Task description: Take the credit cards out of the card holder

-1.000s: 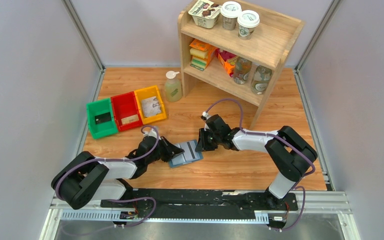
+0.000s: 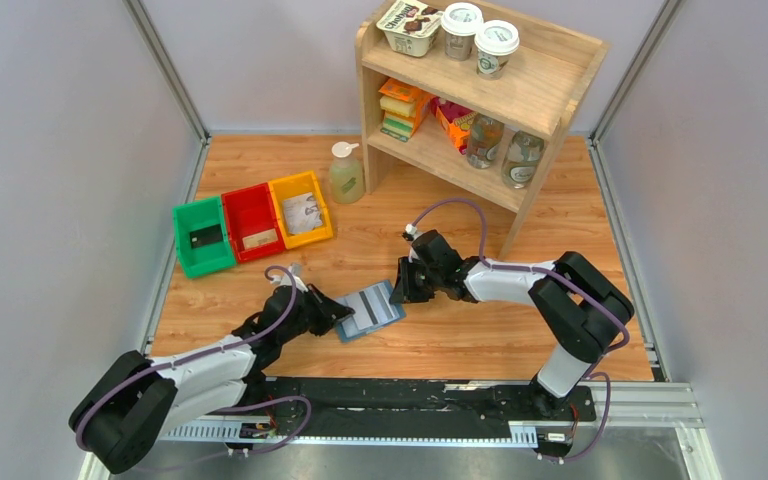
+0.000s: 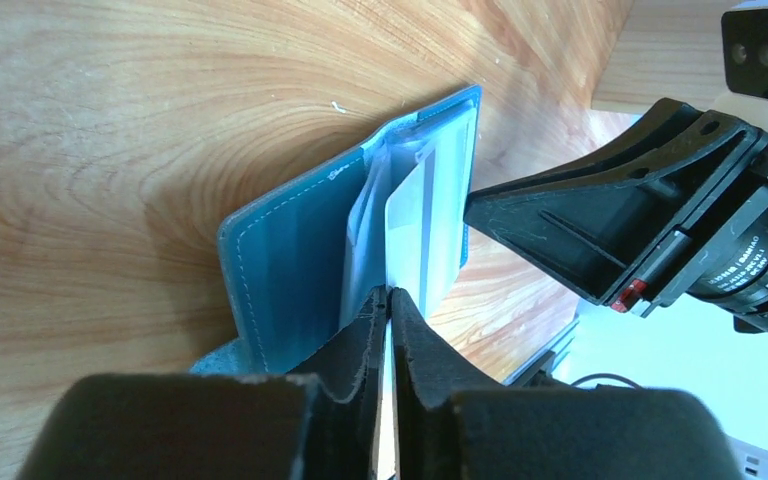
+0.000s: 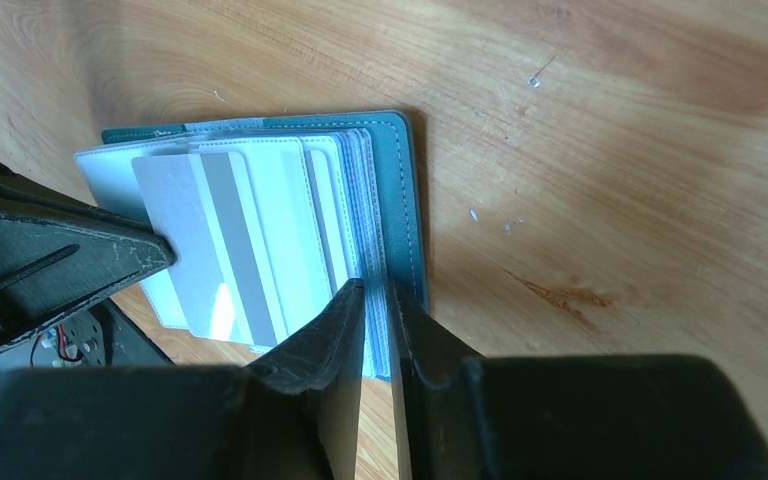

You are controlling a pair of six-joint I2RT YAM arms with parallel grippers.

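The blue card holder (image 2: 370, 310) lies open on the wood between the grippers, its clear sleeves showing cards, one with a dark stripe (image 4: 195, 240). My right gripper is shut on the holder's stack of sleeves along one edge. My left gripper is at the opposite side, fingertips close together at the edge of a pale sleeve; whether they grip it is unclear. In the left wrist view the sleeves stand slightly raised from the blue cover (image 3: 285, 260).
Green, red and yellow bins (image 2: 250, 222) stand at the back left, a soap bottle (image 2: 346, 176) beside a wooden shelf (image 2: 430, 152) at the back. Bare wood lies in front of the holder.
My left arm has shifted toward the front left, its fingertips drawing back along the holder and uncovering more of it. The right arm has not moved.
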